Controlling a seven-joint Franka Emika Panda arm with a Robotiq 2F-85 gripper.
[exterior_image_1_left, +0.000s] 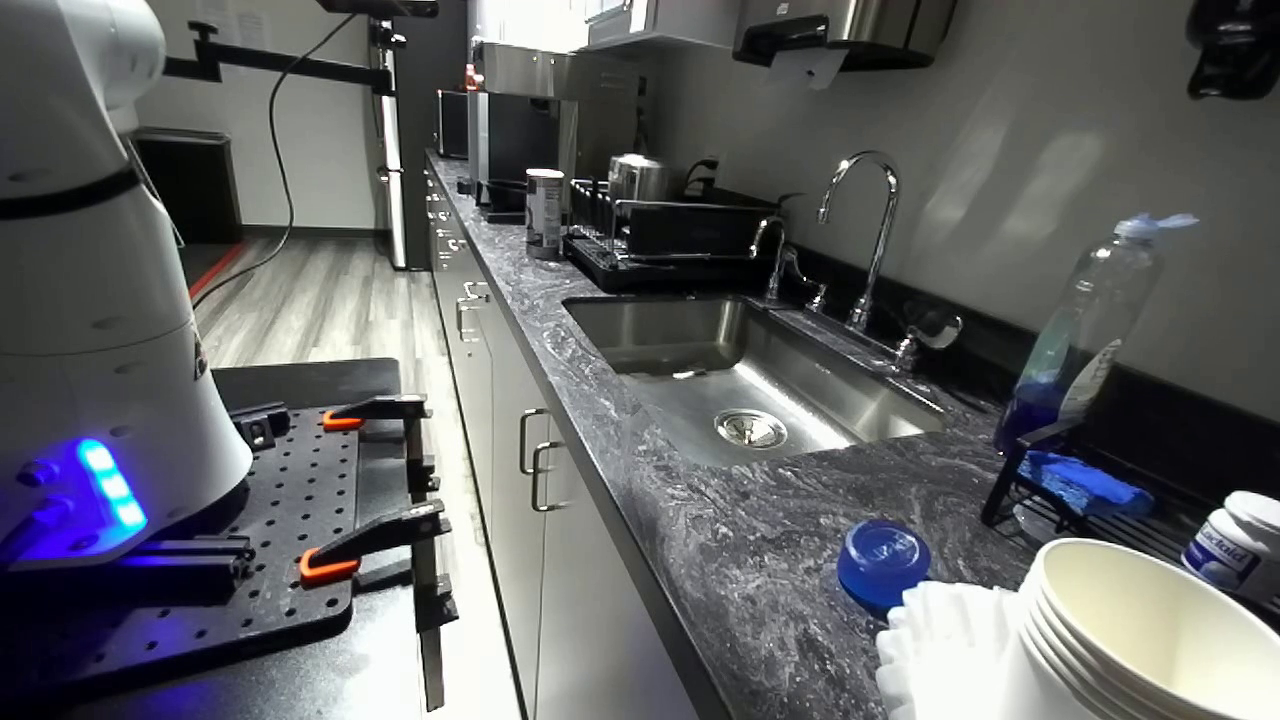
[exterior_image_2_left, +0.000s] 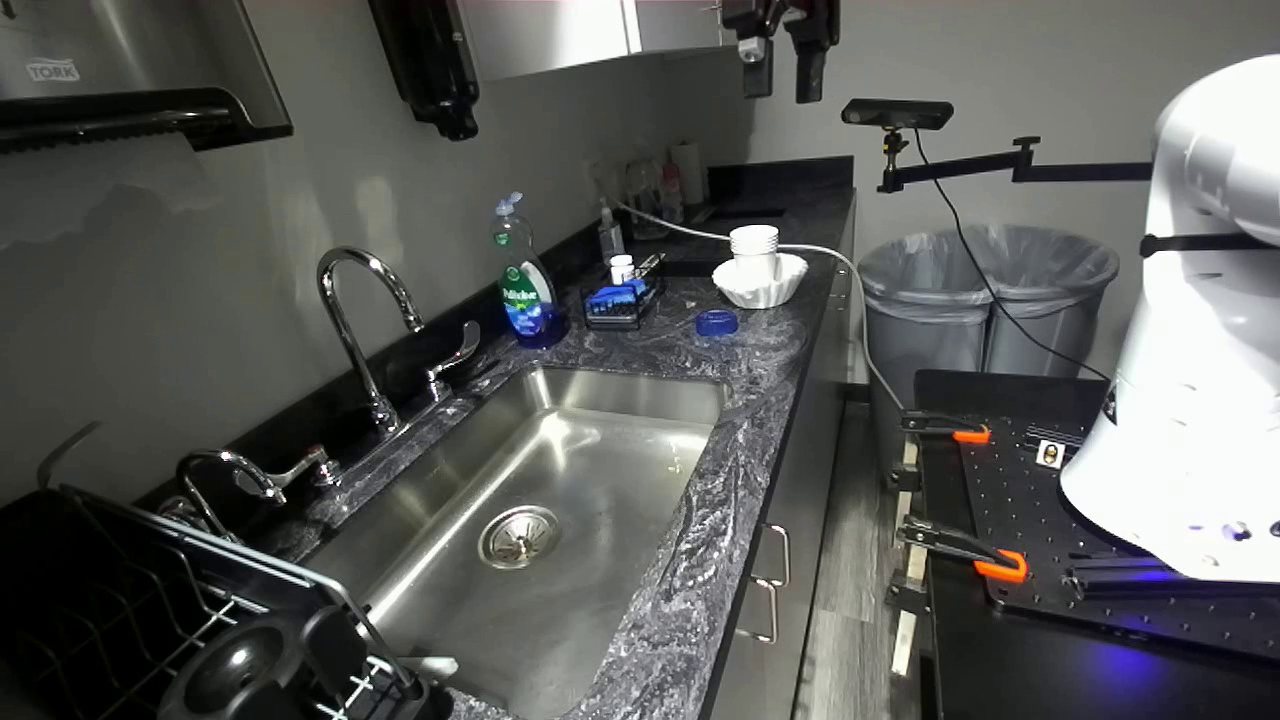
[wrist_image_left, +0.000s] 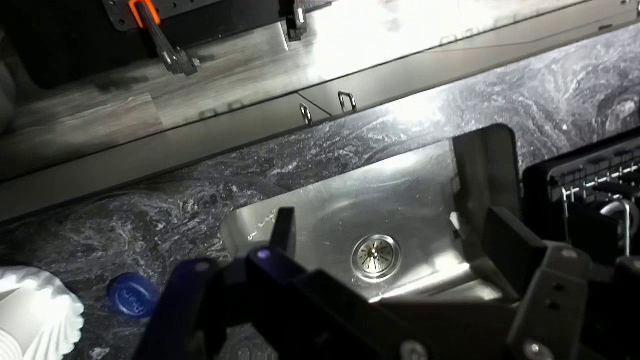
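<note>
High above the counter, at the top of exterior view 2, my gripper (exterior_image_2_left: 783, 94) hangs with its two fingers apart. In the wrist view the same gripper is open over the sink, and nothing shows between its fingers. A round blue lid-like object (exterior_image_1_left: 883, 562) lies on the counter, well apart from the gripper. Beside it sit white fluted paper filters (exterior_image_1_left: 942, 642) and a stack of white cups (exterior_image_1_left: 1140, 624). The steel sink (exterior_image_2_left: 600, 504) looks empty, its drain (wrist_image_left: 376, 258) in view.
A dish soap bottle (exterior_image_2_left: 524, 282) and a black caddy with a blue sponge (exterior_image_2_left: 614, 300) stand along the wall. The tall faucet (exterior_image_2_left: 342, 318) rises behind the sink. A black dish rack (exterior_image_1_left: 696, 234) borders its far end. Counter around the blue object is mostly bare.
</note>
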